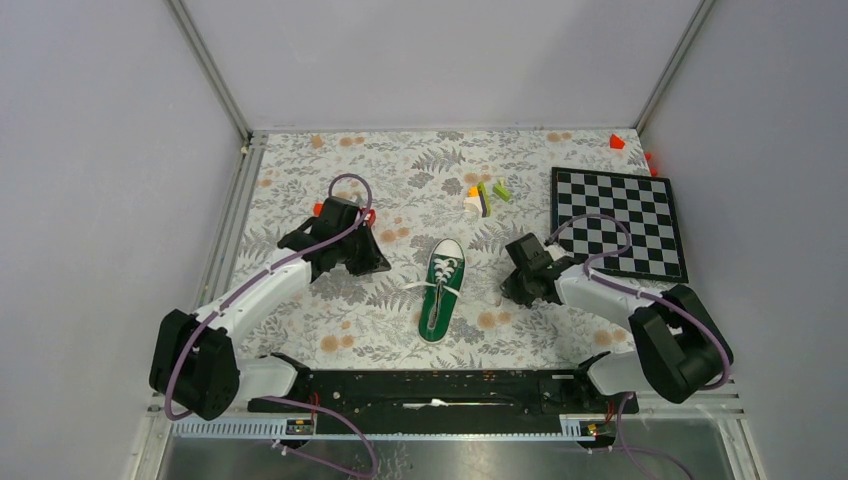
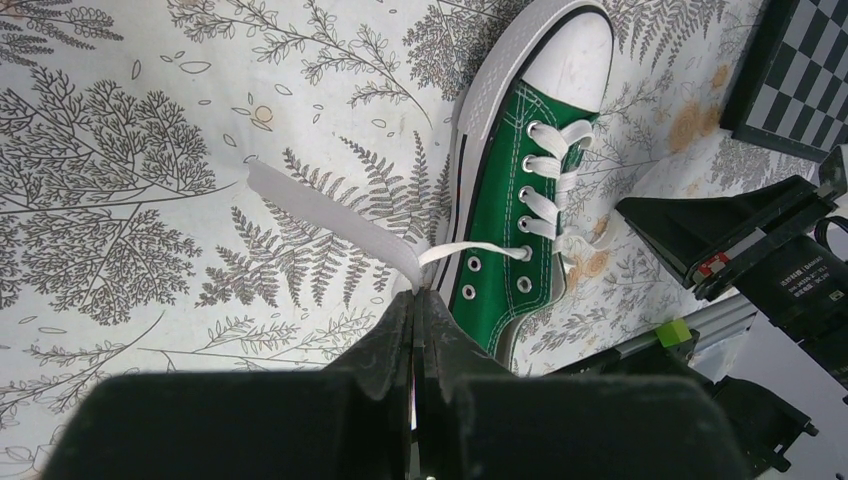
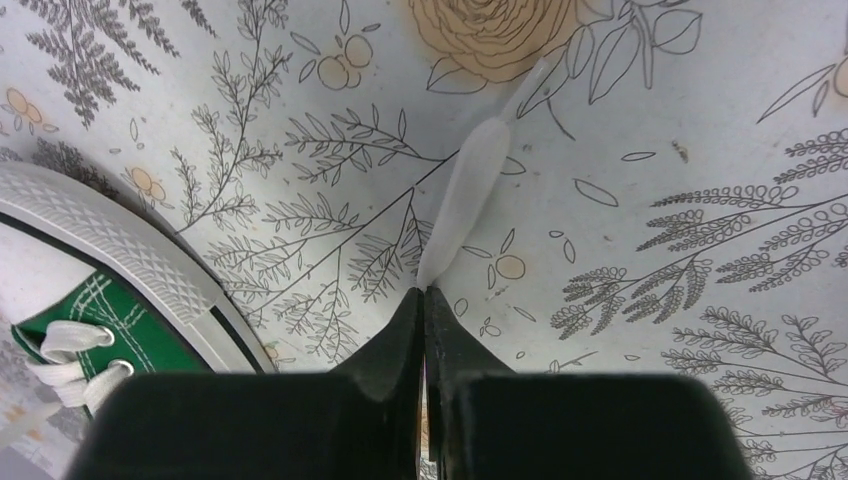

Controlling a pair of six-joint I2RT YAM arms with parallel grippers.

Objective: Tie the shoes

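Observation:
The green sneaker (image 1: 440,305) lies toe-away in the middle, its white laces (image 2: 540,205) threaded through upper eyelets, loose ends spread both sides. My left gripper (image 1: 383,268) is shut, left of the shoe; in its wrist view one lace end (image 2: 330,220) is held between the fingertips (image 2: 405,310). My right gripper is shut low at the shoe's right, on a white lace end (image 3: 465,185) that meets its fingertips and lies flat beyond them.
A checkerboard (image 1: 615,220) lies at the back right. Small yellow and green items (image 1: 480,200) sit behind the shoe, red pieces (image 1: 616,142) at the back right corner. The cloth around the shoe is otherwise mostly clear.

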